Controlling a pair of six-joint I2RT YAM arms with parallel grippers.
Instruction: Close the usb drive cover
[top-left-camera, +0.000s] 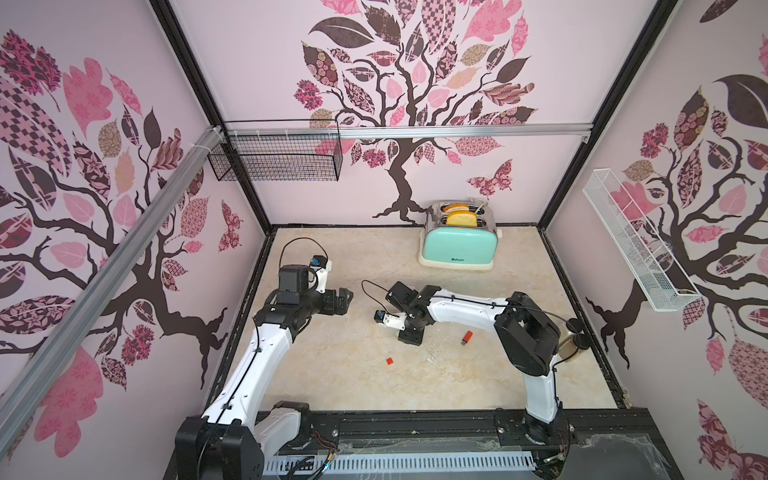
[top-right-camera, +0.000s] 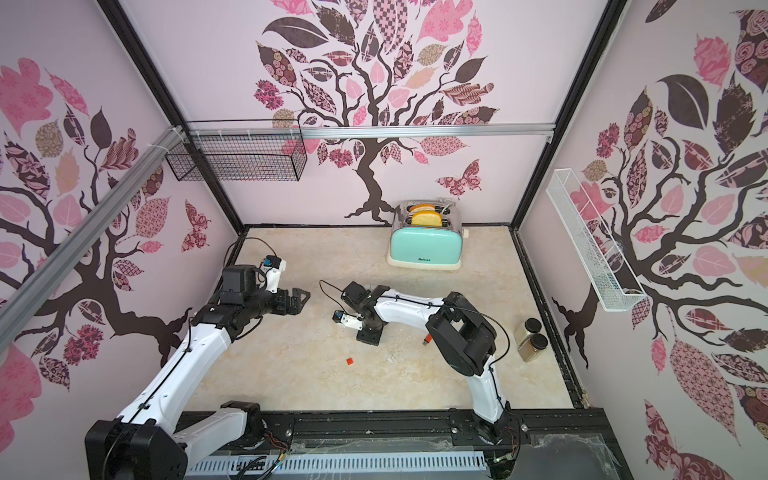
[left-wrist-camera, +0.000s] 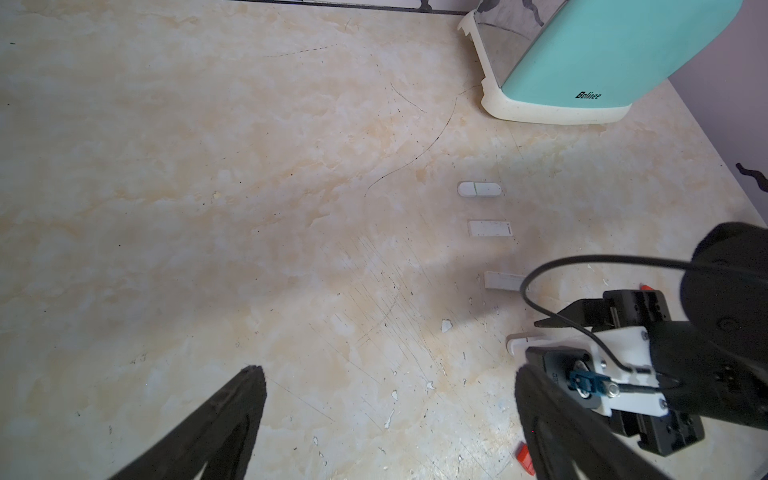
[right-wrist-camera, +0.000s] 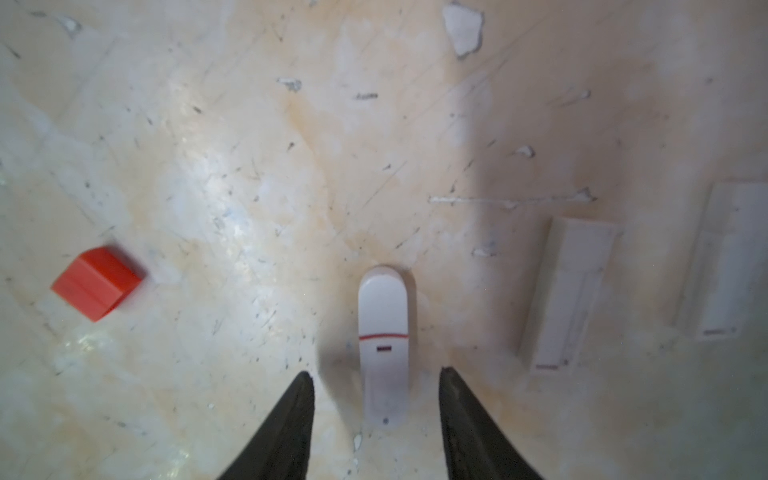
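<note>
A white usb drive (right-wrist-camera: 384, 376) with a thin red seam lies flat on the table, its two halves meeting at that seam. My right gripper stands open over it, one finger on either side with a gap to each. In the top left view the right hand mostly hides this drive. Off to its left sits a small red cap (right-wrist-camera: 97, 281), separate from the red usb drive (top-left-camera: 466, 337) further right. Over the left part of the table my left gripper is open and empty.
Several white drives lie in a row: one with a faint seam (left-wrist-camera: 480, 189), a boxy one (left-wrist-camera: 489, 229) and another boxy one (left-wrist-camera: 505, 281). Behind them stands a turquoise toaster (top-left-camera: 458, 246). Jars (top-right-camera: 532, 345) stand at the right edge. The left table is clear.
</note>
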